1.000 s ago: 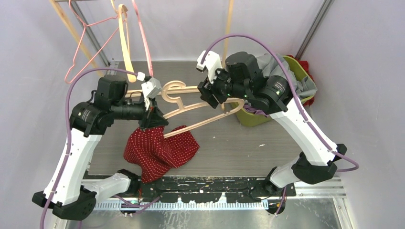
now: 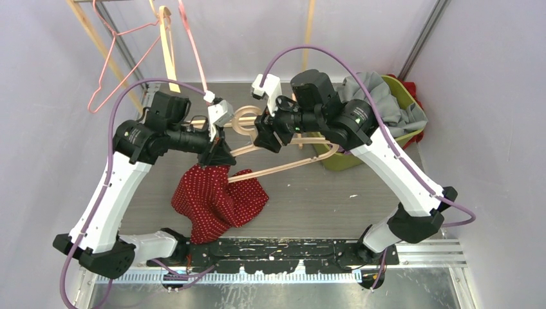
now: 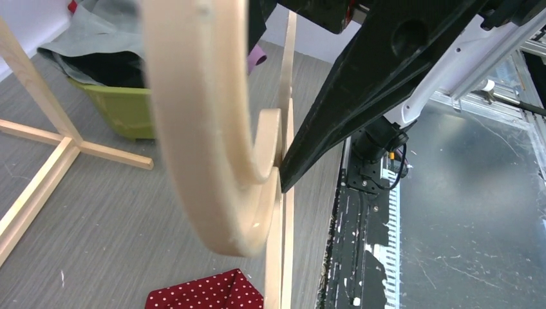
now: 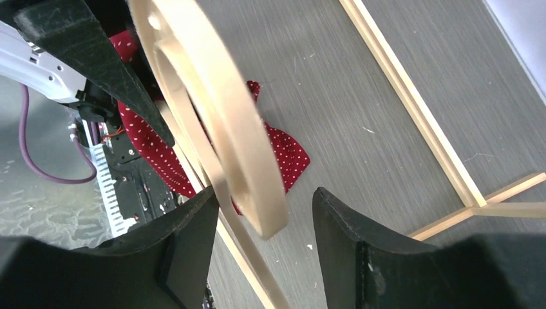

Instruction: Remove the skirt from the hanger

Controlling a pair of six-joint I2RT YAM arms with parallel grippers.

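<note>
The light wooden hanger [image 2: 283,170] lies crosswise between my two grippers, its round hook upward. My left gripper [image 2: 219,158] is shut on the hanger's left shoulder. Whether cloth is pinched there too is hidden. Just below it hangs the dark red dotted skirt [image 2: 219,203], gathered at the left end of the hanger's lower bar. A fold of the skirt [image 3: 212,291] shows low in the left wrist view. My right gripper is part open at the base of the hook [image 4: 257,174], which comes between its fingers.
At the back right stands a green basket [image 2: 341,160] holding grey cloth [image 2: 386,106]. Pink hangers [image 2: 103,71] and a wooden one hang from a rack at the upper left. Grey floor [image 2: 309,206] in front of the basket is clear.
My left gripper has shifted right, carrying the hanger with it. My right gripper has moved left to the hook's base. The skirt's lower part stays nearly in place.
</note>
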